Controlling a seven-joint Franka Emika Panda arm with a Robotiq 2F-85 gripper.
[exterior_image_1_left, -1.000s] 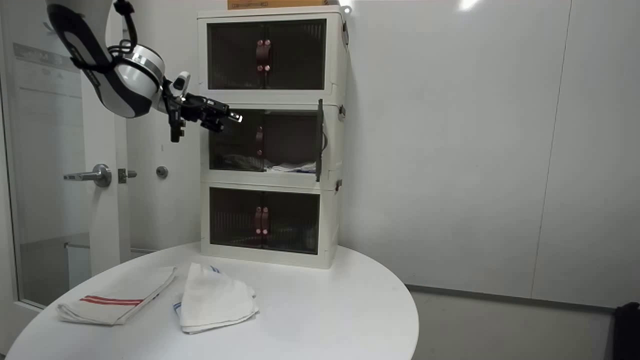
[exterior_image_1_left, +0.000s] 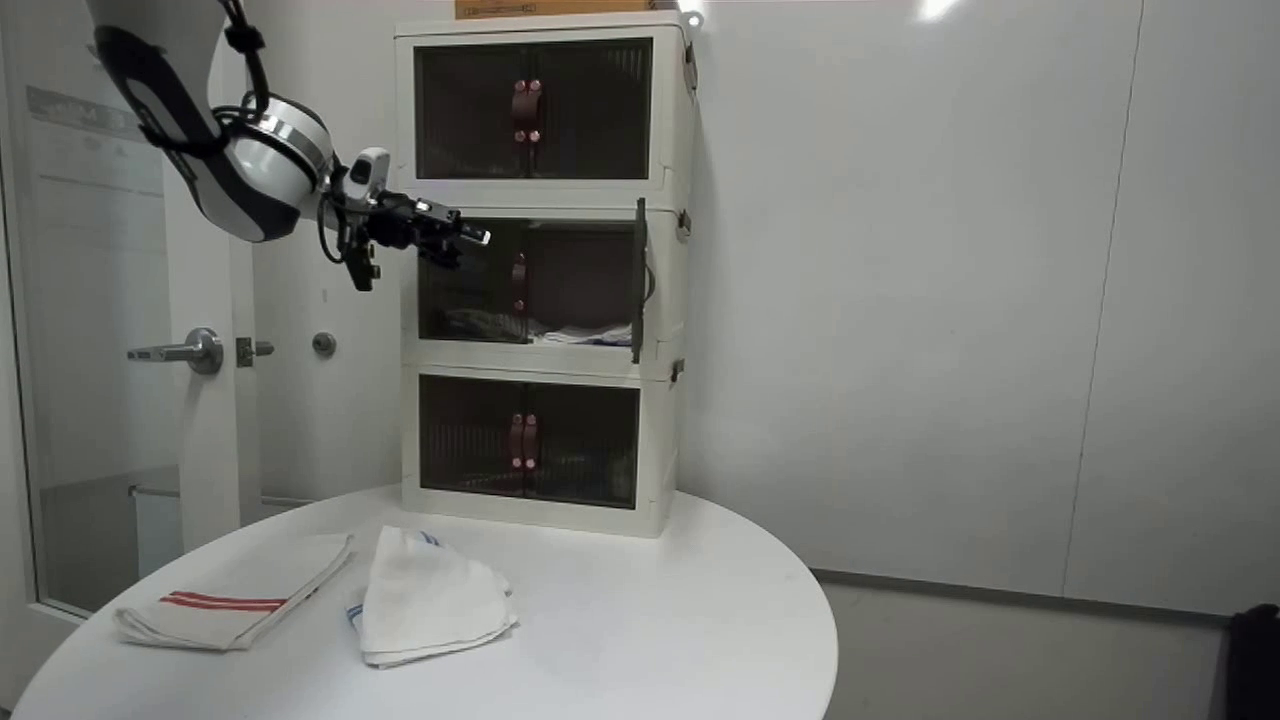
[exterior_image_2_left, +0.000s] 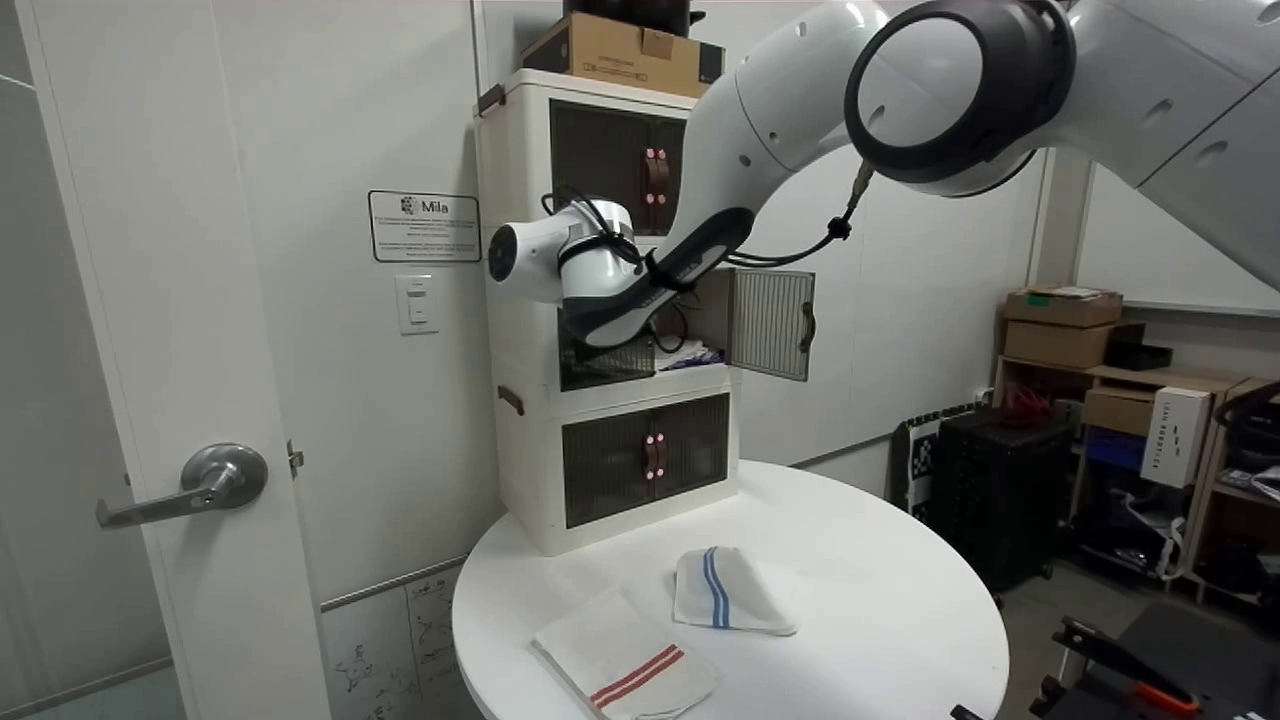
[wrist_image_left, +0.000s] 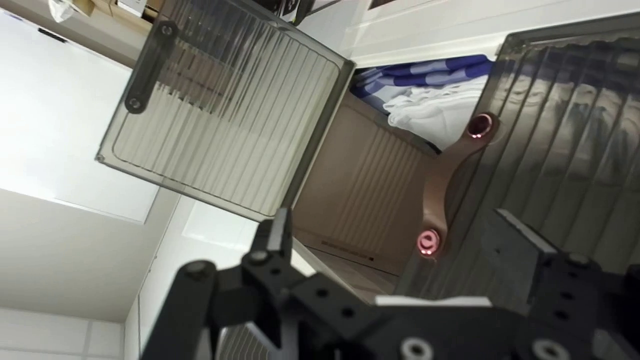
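My gripper (exterior_image_1_left: 465, 244) is open and empty, in front of the middle level of the white cabinet (exterior_image_1_left: 663, 462). In the wrist view its two fingers (wrist_image_left: 520, 252) stand wide apart, with the brown handle (wrist_image_left: 436, 186) of the closed left door (wrist_image_left: 552, 180) beyond the gap between them. The ribbed right door (wrist_image_left: 234, 114) of that level stands swung outward. Inside the opening lie folded white cloth (wrist_image_left: 441, 111) and blue-and-white cloth (wrist_image_left: 444, 69). In exterior view 2 the arm hides my gripper.
Two folded towels lie on the round white table (exterior_image_2_left: 864, 540): one red-striped (exterior_image_2_left: 624, 654), one blue-striped (exterior_image_2_left: 729, 590). The cabinet's top doors (exterior_image_1_left: 534, 110) and bottom doors (exterior_image_1_left: 528, 438) are closed. Bare tabletop is free to the right of the towels in exterior view 1.
My gripper has shifted slightly right in exterior view 1, and the wrist has turned a little. The doors and towels have stayed where they were.
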